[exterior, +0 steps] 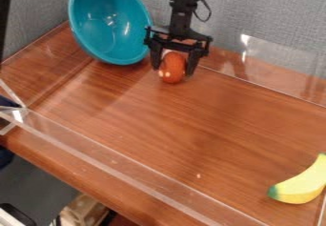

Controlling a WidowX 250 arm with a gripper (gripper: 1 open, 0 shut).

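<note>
The black gripper (174,58) is at the back centre of the wooden table, its fingers around a red-orange round object (173,71) resting at the table surface. Whether the fingers are clamped on it is unclear. A teal bowl (109,20) leans tilted against the grey back wall, just left of the gripper. A yellow banana (300,180) with a green tip lies at the front right.
The middle and front of the table (178,144) are otherwise bare. Clear low edging runs along the table's back, left and front sides. Dark items and a box sit below the table at lower left.
</note>
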